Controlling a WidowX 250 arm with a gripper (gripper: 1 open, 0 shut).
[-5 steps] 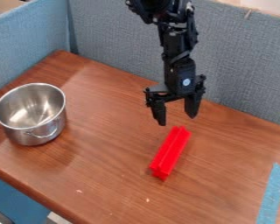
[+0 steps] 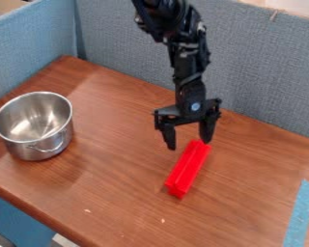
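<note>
My black gripper (image 2: 188,133) hangs from the arm at the upper middle of the camera view, fingers apart and pointing down, just over the far end of a red bar (image 2: 185,172). The bar lies lengthwise on the wooden table (image 2: 105,193), angled slightly from upper right to lower left. Nothing shows between the fingers; whether the tips touch the bar I cannot tell.
A steel bowl (image 2: 35,125) stands on the left side of the table. A light blue strip (image 2: 299,214) lies at the right edge. Padded blue-grey walls (image 2: 261,68) border the back and left. The middle of the table has the red bar on it.
My gripper has come down and slightly to the left, closer to the red bar's far end. The bar, bowl and strip have not moved.
</note>
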